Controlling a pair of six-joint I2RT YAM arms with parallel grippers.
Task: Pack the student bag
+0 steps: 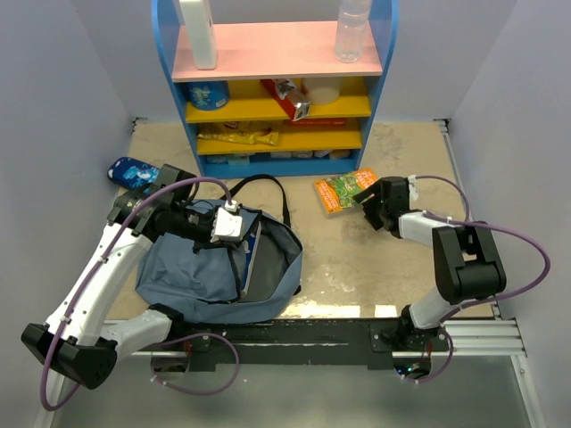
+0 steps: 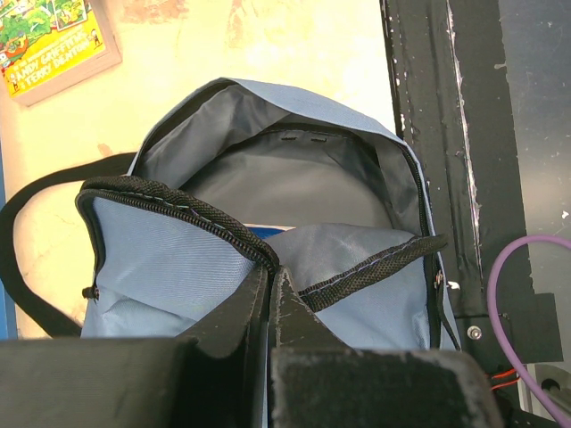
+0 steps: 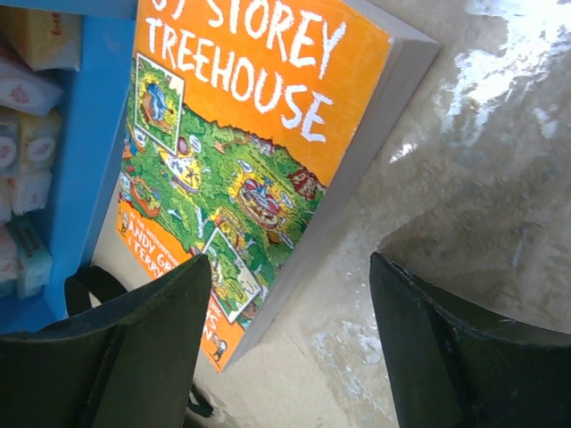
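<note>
An orange-and-green book [image 1: 343, 192] lies cover up beside the shelf's lower right corner. My right gripper [image 1: 366, 208] stands open at its right edge. In the right wrist view the book [image 3: 241, 152] runs slanting past the left finger [image 3: 169, 330], and bare floor shows by the right finger [image 3: 428, 330]. The blue-grey bag [image 1: 201, 276] lies with its mouth gaping to the right and something flat and blue [image 1: 251, 254] inside. My left gripper is shut on the zip-edged hem of the bag's mouth, which runs into its fingertips from both sides.
A blue shelf unit [image 1: 382, 80] with several items stands at the back. A dark blue pouch [image 1: 134, 172] lies at far left. The bag's black strap [image 1: 284, 192] loops toward the shelf. Floor between bag and right arm is clear.
</note>
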